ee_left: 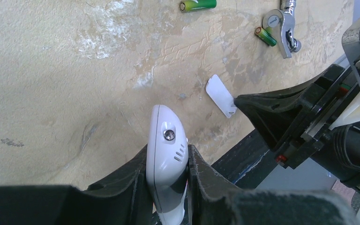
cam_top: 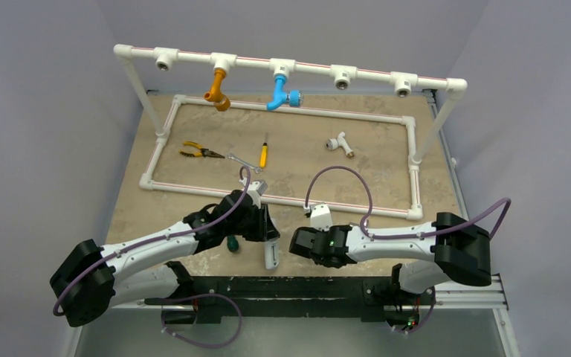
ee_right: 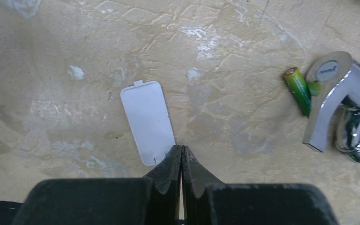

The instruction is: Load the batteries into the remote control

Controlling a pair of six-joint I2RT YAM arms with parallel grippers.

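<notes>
My left gripper is shut on the white remote control (ee_left: pixel 165 140), also visible upright in the top view (cam_top: pixel 271 254). The detached battery cover (ee_right: pixel 146 119) lies flat, with my shut right gripper over its lower end, nothing visible between the fingers. Two green batteries show in the left wrist view, one (ee_left: pixel 198 4) at the top, another (ee_left: pixel 265 36) against a metal fitting; in the right wrist view that battery (ee_right: pixel 298 89) lies right of the cover.
The metal fitting (ee_right: pixel 328 98) lies to the right. Pliers (cam_top: pixel 201 151), a wrench, a yellow screwdriver (cam_top: pixel 264 155) and a white fitting lie inside the pipe frame (cam_top: pixel 215 190). A green-handled tool (cam_top: pixel 232 243) is beside the left arm.
</notes>
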